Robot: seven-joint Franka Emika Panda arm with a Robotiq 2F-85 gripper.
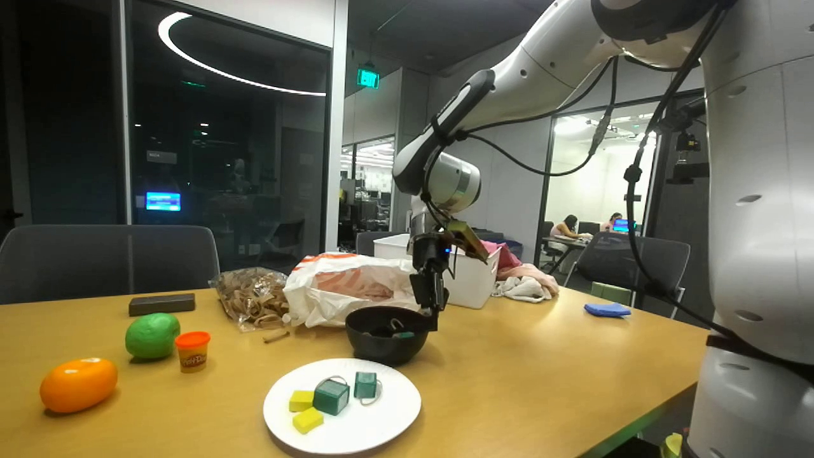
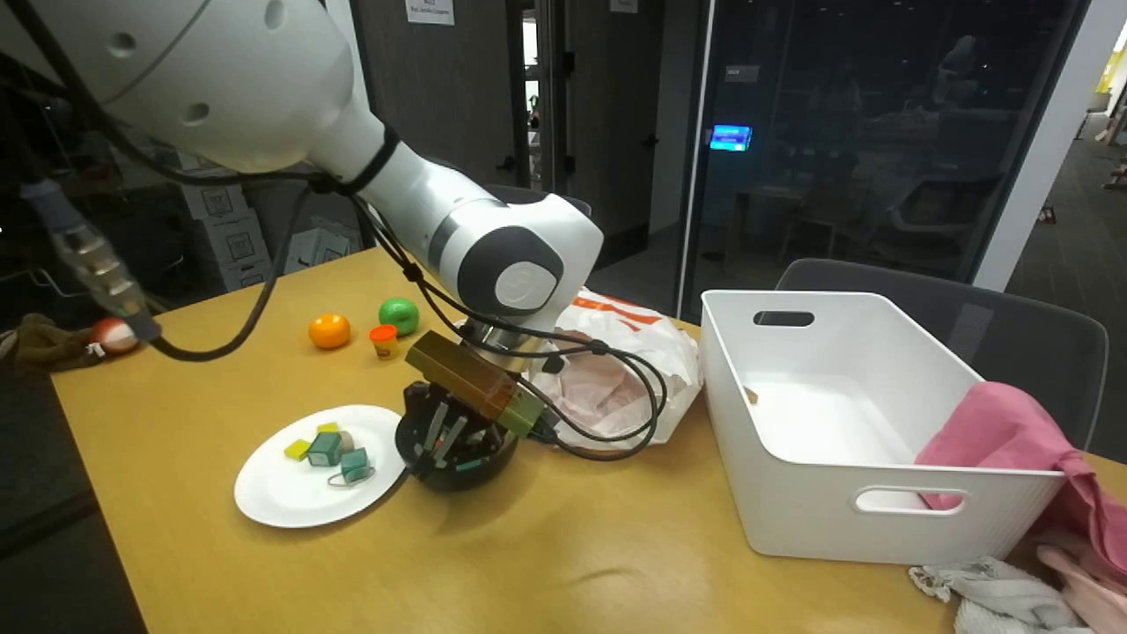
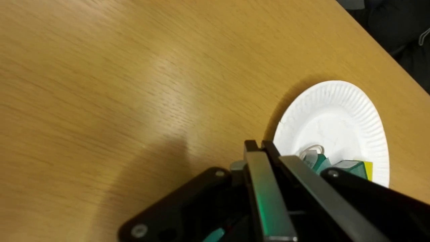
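A black bowl (image 1: 385,347) with small items inside stands behind the white plate in exterior view 1. My gripper (image 1: 432,313) is at the bowl's right-hand rim in that view, shut on the rim. From the other side, dark fingers (image 2: 424,465) reach down at the bowl (image 2: 470,475) on the side near the plate. In the wrist view the fingers (image 3: 268,197) are close together; what lies between them is dark and hard to make out. The white plate (image 1: 290,423) carries green blocks (image 1: 331,397) and yellow blocks (image 1: 308,420).
A white plastic bag (image 1: 305,298) lies behind the bowl, with a large white bin (image 2: 877,518) farther along. An orange fruit (image 1: 79,385), a green fruit (image 1: 152,336) and a Play-Doh tub (image 1: 192,352) stand apart. Bare table lies right of the bowl in exterior view 1.
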